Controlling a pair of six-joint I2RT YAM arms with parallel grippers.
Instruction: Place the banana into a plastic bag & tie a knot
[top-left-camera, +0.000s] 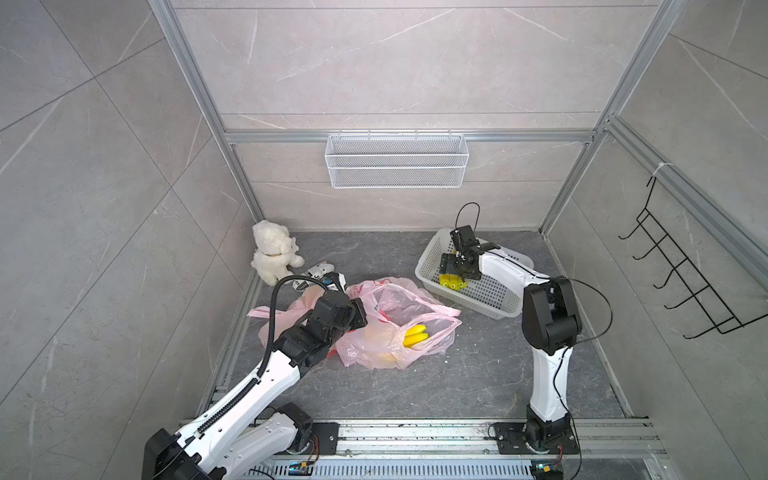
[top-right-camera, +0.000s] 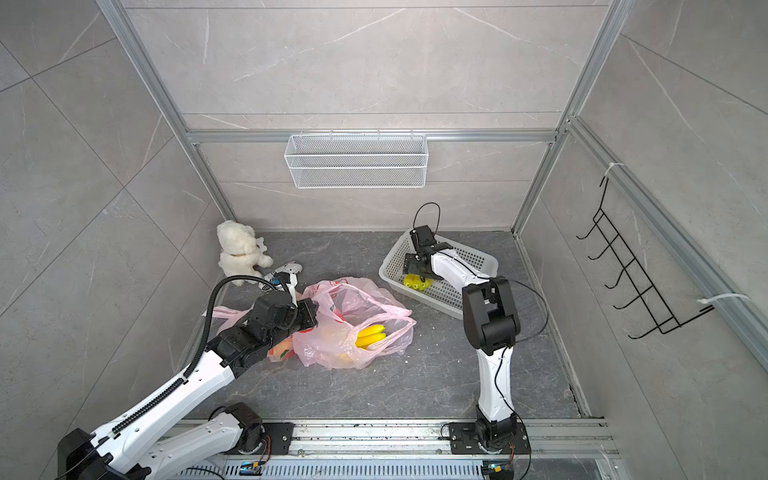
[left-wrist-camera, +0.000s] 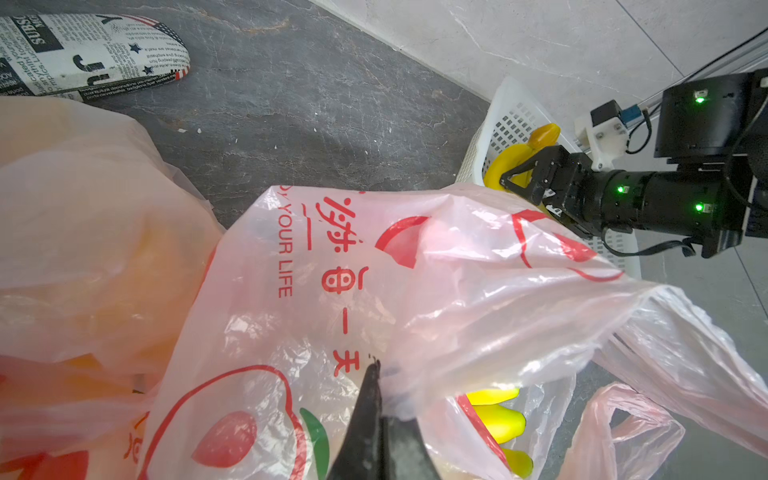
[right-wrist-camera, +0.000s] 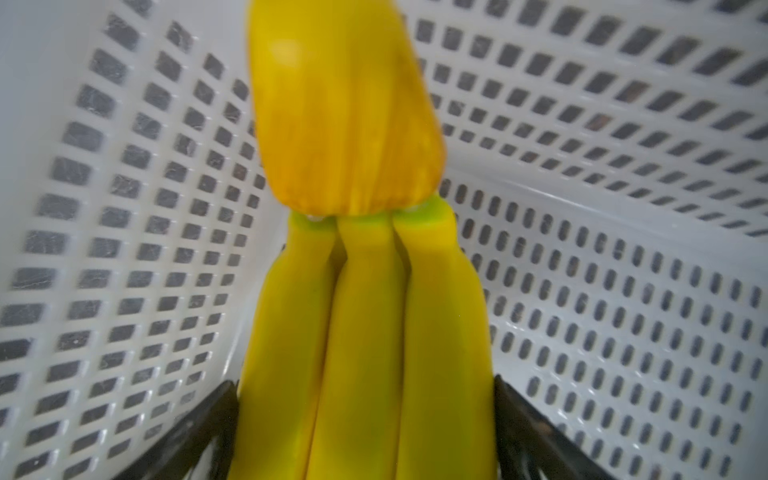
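Note:
A pink plastic bag (top-left-camera: 376, 349) lies mouth open at mid-floor, with yellow bananas (top-left-camera: 415, 336) inside. My left gripper is shut at the bag's raised edge, thin film gathered at its fingertips. Another bunch of bananas (right-wrist-camera: 364, 336) rests in the white basket (top-left-camera: 504, 309). Around that bunch stands my right gripper, open, one finger (right-wrist-camera: 209, 428) on each side and close against the fruit. A further yellow piece (right-wrist-camera: 344, 112) shows beyond its stem end. The fingertips' lower parts are cut off in the right wrist view.
Beneath the left arm lies more pink bag material (left-wrist-camera: 88, 240). A white teddy bear (top-left-camera: 274, 249) and a printed item (left-wrist-camera: 96, 52) are at the back left. Grey floor is clear in front of the basket.

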